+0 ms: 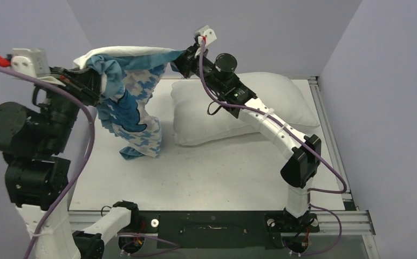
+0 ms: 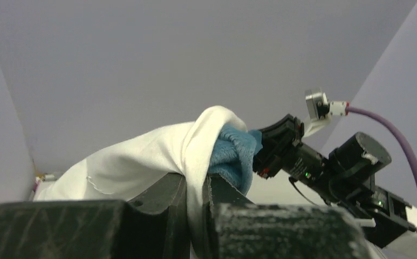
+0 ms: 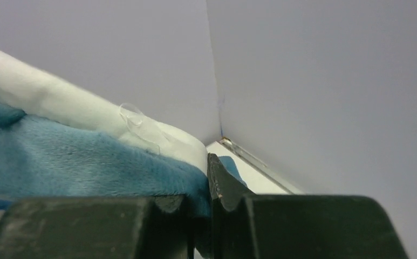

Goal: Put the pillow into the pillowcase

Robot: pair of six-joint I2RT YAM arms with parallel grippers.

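The blue-and-white pillowcase [image 1: 136,118] hangs high between my two grippers, its lower end down over the table's left side. My left gripper [image 1: 95,86] is shut on one top corner; in the left wrist view white and blue cloth [image 2: 198,162] passes between its fingers. My right gripper [image 1: 182,62] is shut on the other top corner, with the cloth [image 3: 195,183] gathered in its fingers. The white pillow [image 1: 206,118] lies across the back right of the table, partly under my right arm.
The table's front middle [image 1: 222,178] is clear. Grey walls stand close at the back and both sides.
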